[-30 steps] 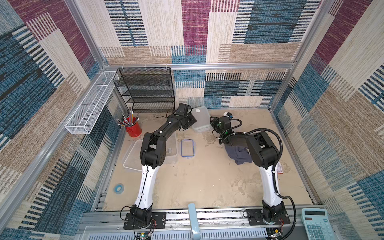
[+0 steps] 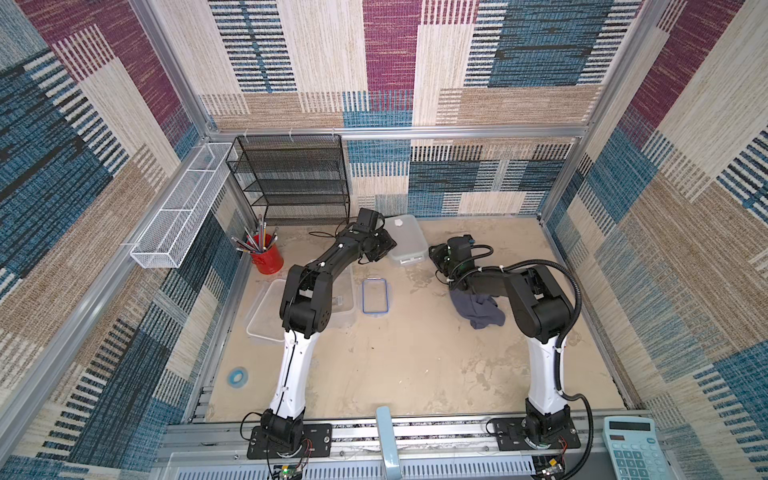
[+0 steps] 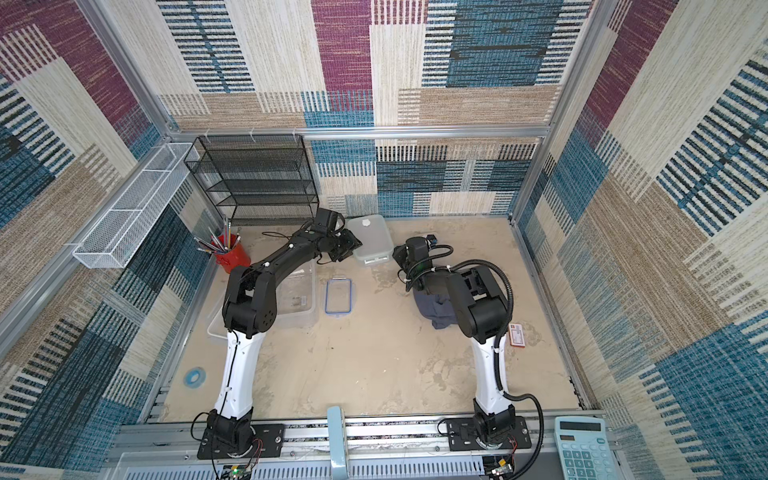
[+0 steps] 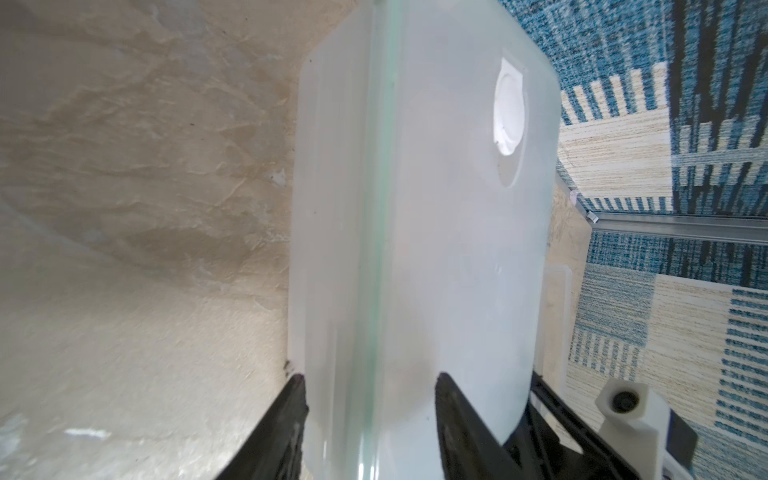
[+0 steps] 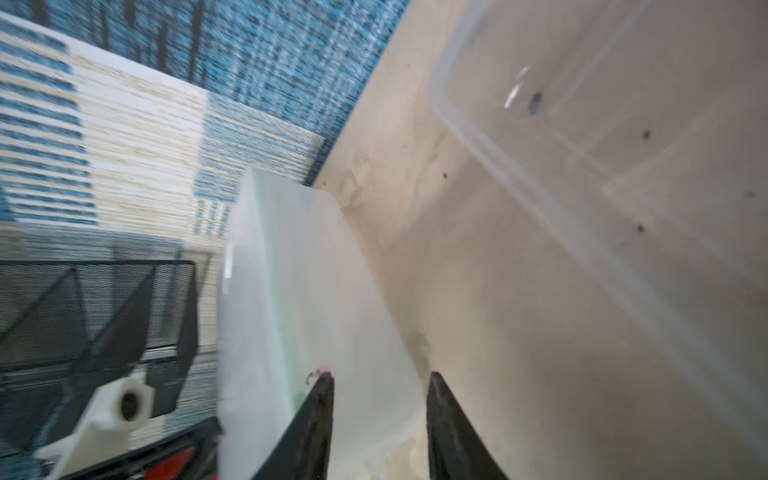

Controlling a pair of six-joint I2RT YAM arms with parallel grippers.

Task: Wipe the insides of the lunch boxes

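A closed translucent lunch box [image 2: 408, 238] [image 4: 424, 224] [image 5: 320, 304] sits at the back centre of the table. My left gripper is at its left end, part open with the box between or just beyond its fingers; contact is unclear. My right gripper hovers right of the box, part open, the box visible between or just beyond its fingers. A small blue-rimmed lunch box [image 2: 375, 296] stands at mid table. Larger clear containers [image 2: 264, 312] lie at left, partly under the left arm. A dark grey cloth [image 2: 480, 314] lies beneath my right arm.
A red cup of pens [image 2: 266, 258] and a black wire rack [image 2: 288, 176] stand at the back left. A blue tape ring [image 2: 237, 371] lies front left; a small red-white card [image 3: 517, 336] is at the right. The front centre is clear.
The right gripper has moved a little right, away from the back box. That box has shifted slightly right; the left arm has barely moved.
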